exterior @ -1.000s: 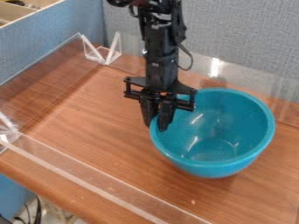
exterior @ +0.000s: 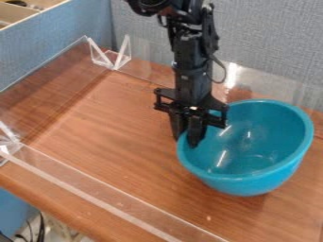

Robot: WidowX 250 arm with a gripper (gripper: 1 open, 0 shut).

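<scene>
A large teal bowl (exterior: 252,161) stands at the right of the wooden table. The black gripper (exterior: 190,128) hangs from above at the bowl's left rim, its fingertips low by that rim. Whether they are closed on the rim is hard to see, as the fingers are dark and overlap.
The wooden table (exterior: 94,142) is clear to the left of the bowl. Transparent plastic edging with corner brackets runs round it. A grey textured wall (exterior: 271,47) is behind, and a light wooden box (exterior: 19,14) is at the top left.
The gripper and bowl have both shifted to the right, the gripper staying at the bowl's left rim.
</scene>
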